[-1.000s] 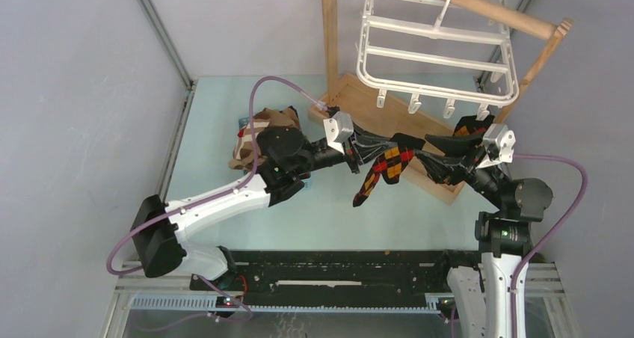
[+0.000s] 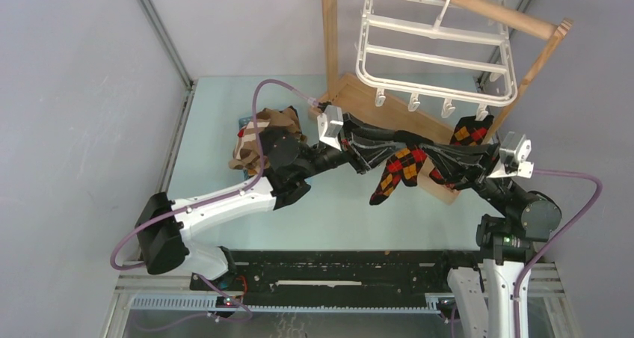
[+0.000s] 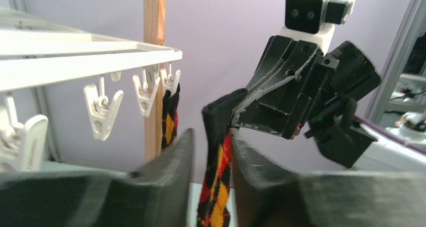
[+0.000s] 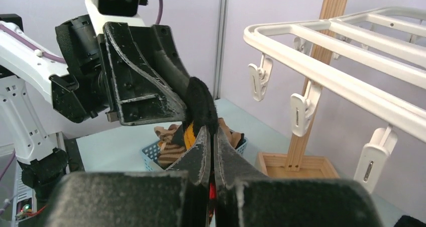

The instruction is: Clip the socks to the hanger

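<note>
A black argyle sock [image 2: 400,170] with red and yellow diamonds hangs between my two grippers, below the near edge of the white hanger [image 2: 434,95]. My right gripper is shut on its upper part. In the top view my left gripper [image 2: 385,143] reaches the sock's top from the left; in the left wrist view its blurred fingers stand apart around the sock. Another argyle sock [image 3: 170,119] hangs at a clip on the right end of the hanger. Empty white clips [image 3: 103,114] hang along the rail.
A basket [image 4: 150,154] of brown and striped socks sits at the table's left. A wooden tray [image 4: 301,172] lies under the hanger, between wooden posts [image 2: 329,31]. The front-left of the table is clear.
Both grippers have shifted a little to the right with the sock, and the right arm has moved slightly toward the front. The sock's hanging end has swung rightward.
</note>
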